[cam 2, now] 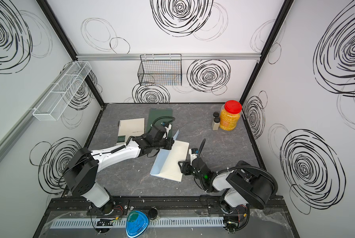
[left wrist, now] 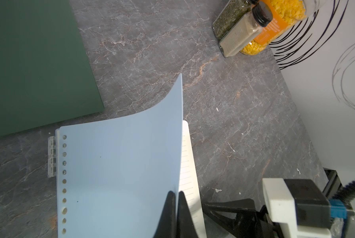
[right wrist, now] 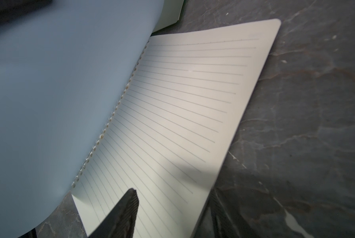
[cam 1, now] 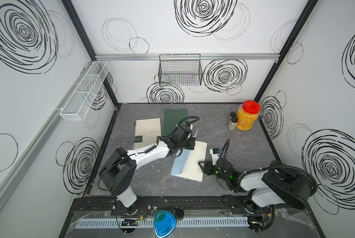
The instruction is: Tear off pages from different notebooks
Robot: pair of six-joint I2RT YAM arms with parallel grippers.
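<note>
The blue cover (left wrist: 122,166) of a ring-bound notebook is lifted and curves upward, its free edge pinched in my left gripper, which is shut. Beneath it the lined cream page (right wrist: 177,107) lies exposed, attached along the row of binding holes. My right gripper is part open at the page's right edge, one finger (right wrist: 124,210) over the paper and the other (right wrist: 225,214) over the table side; whether paper lies deep between them is unclear. A dark green notebook (cam 1: 173,118) and a cream notebook (cam 1: 147,130) lie behind, to the left.
At the back right stand a red-lidded jar (cam 1: 247,117) of yellow pieces and two small spice bottles (cam 1: 232,123). A black wire basket (cam 1: 180,71) hangs on the back wall. Bare table (cam 1: 241,146) extends right of the open notebook.
</note>
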